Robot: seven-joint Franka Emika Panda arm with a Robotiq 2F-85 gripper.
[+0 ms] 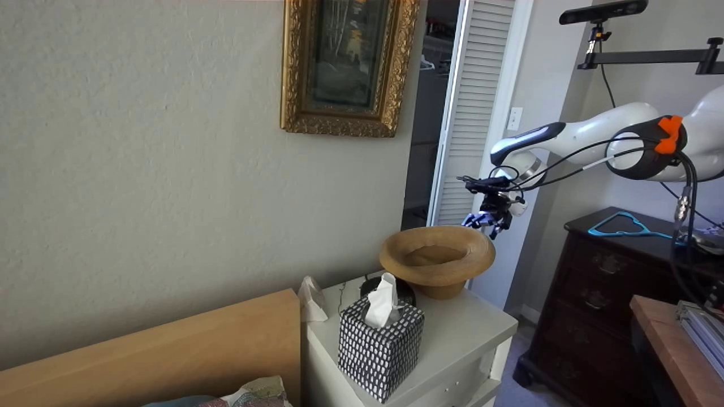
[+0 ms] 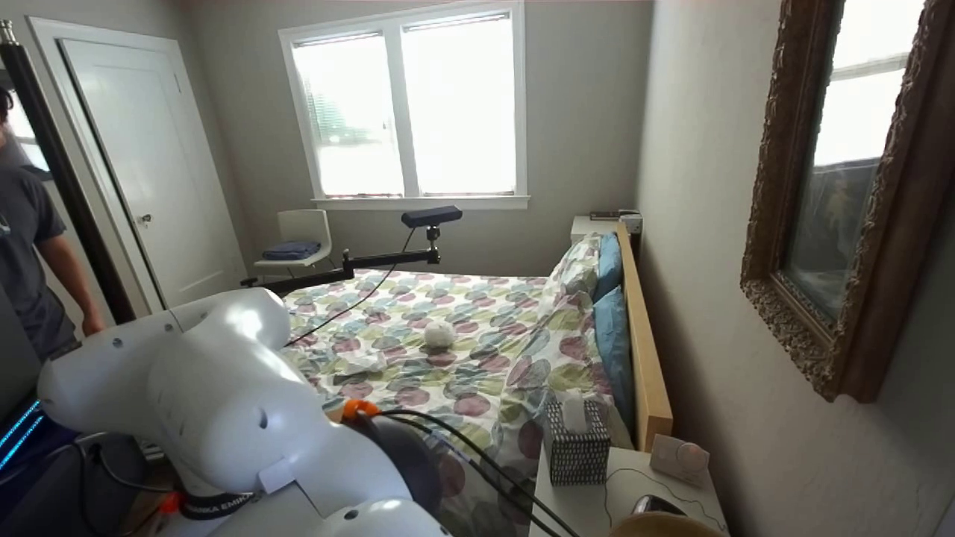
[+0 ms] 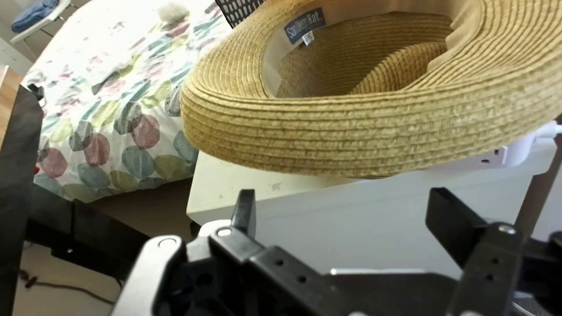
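An upturned straw hat (image 1: pixel 438 254) rests crown-down on the white nightstand (image 1: pixel 468 339), its opening facing up. In the wrist view the near brim of the hat (image 3: pixel 358 131) spans the upper part, with a label inside the crown. My gripper is open, its two fingers wide apart and nothing between them. Exterior view 1 has the gripper (image 1: pixel 486 227) by the far right edge of the brim; whether it touches cannot be told there. Only a sliver of the hat (image 2: pixel 662 526) shows in exterior view 2, where the gripper is out of sight.
A patterned tissue box (image 1: pixel 381 346) stands beside the hat, with a small pale object (image 1: pixel 311 299) near the wall. A wooden headboard (image 1: pixel 224 346) adjoins the nightstand. The dark dresser (image 1: pixel 590 298) holds a blue hanger (image 1: pixel 628 225). In exterior view 2 a person (image 2: pixel 36 233) stands at left.
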